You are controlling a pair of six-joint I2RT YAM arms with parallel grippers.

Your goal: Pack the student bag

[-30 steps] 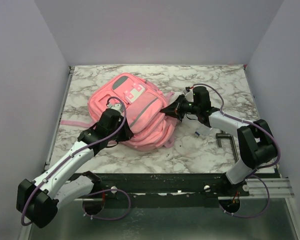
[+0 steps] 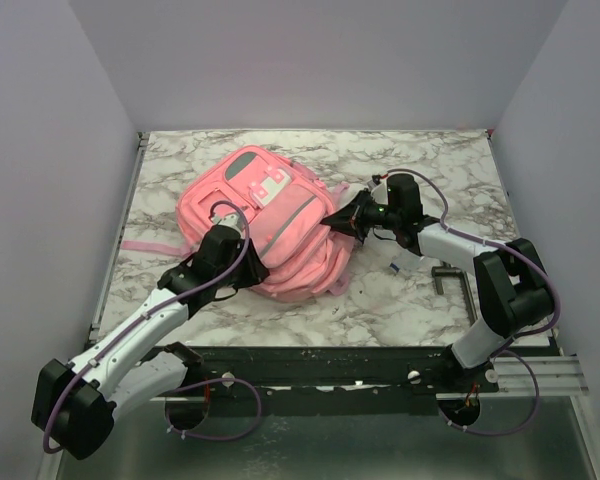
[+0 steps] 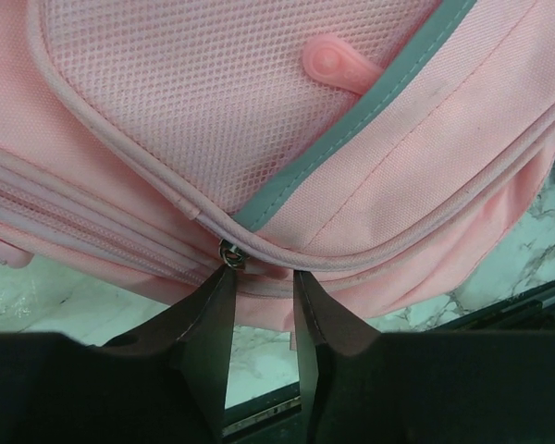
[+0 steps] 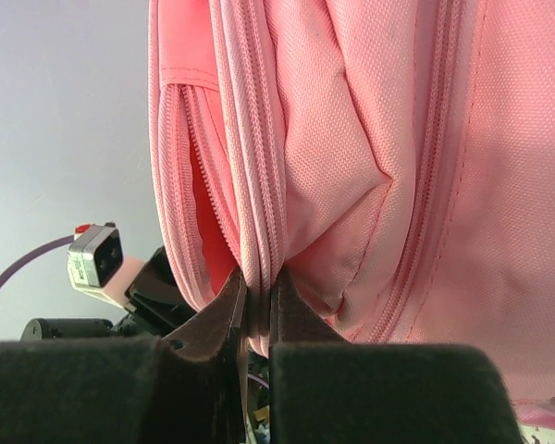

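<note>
A pink student bag lies at a slant on the marble table, its zip edges facing the front. Over its front left edge is my left gripper, part open. In the left wrist view a small metal zipper ring shows at the left fingertip, and nothing is clearly gripped. My right gripper is shut on the bag's zip edge at the right side. Next to that edge the right wrist view shows an opening with a red inside.
A clear item with a blue part and a dark angled object lie to the right, near the right arm. A pink strap stretches out left. The table's front strip is clear.
My left gripper has shifted slightly at the bag's front left edge. The bag and the right arm look unmoved.
</note>
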